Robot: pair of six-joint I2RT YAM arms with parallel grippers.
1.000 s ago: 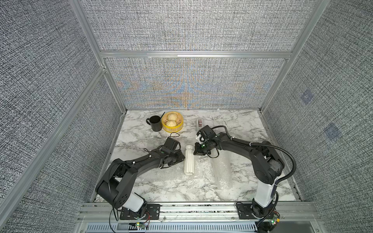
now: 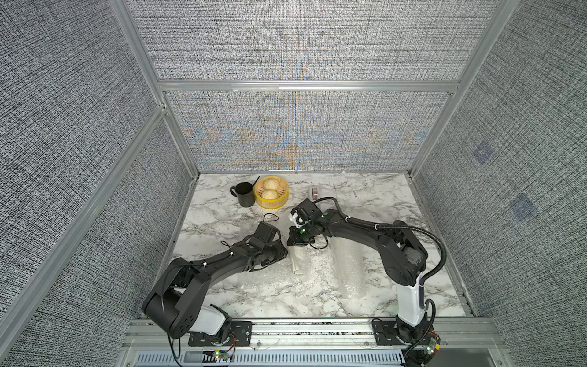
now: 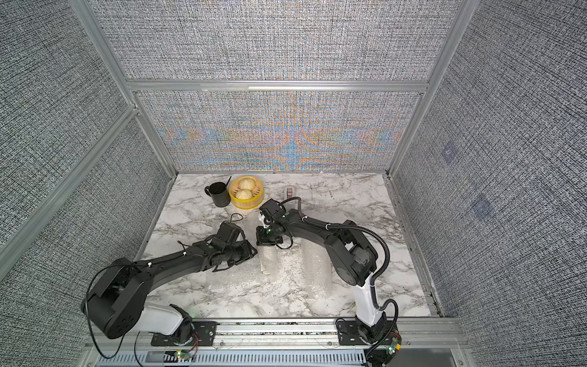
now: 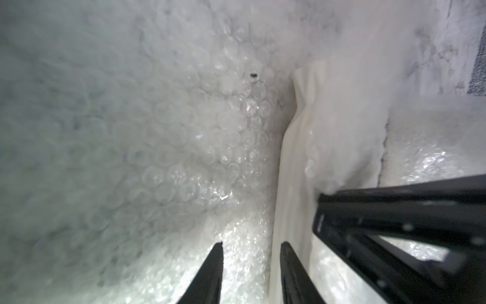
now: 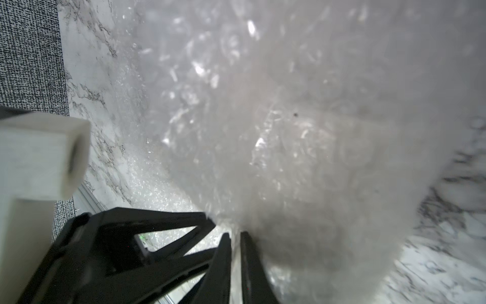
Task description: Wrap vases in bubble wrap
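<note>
The white ribbed vase (image 2: 296, 265) lies on its side mid-table on bubble wrap (image 2: 349, 269). In the left wrist view a hazy flap of bubble wrap (image 4: 349, 116) covers the right part of the vase (image 4: 291, 192), leaving its left side bare. My left gripper is part open beside the vase, over flat wrap, nothing clearly held. From the right, my right gripper reaches over the vase at the flap. Its fingertips are close together with clear film at them; whether they pinch it is unclear.
A black mug (image 2: 245, 195) and a yellow-rimmed steamer with buns (image 2: 271, 192) stand at the back left. A small pinkish item (image 2: 315, 194) lies right of them. The table's right side has bare room behind the right arm.
My right gripper has moved left, from beside the vase to over its upper end, and the wrap flap now covers part of the vase. The left gripper has shifted slightly left and toward the front.
</note>
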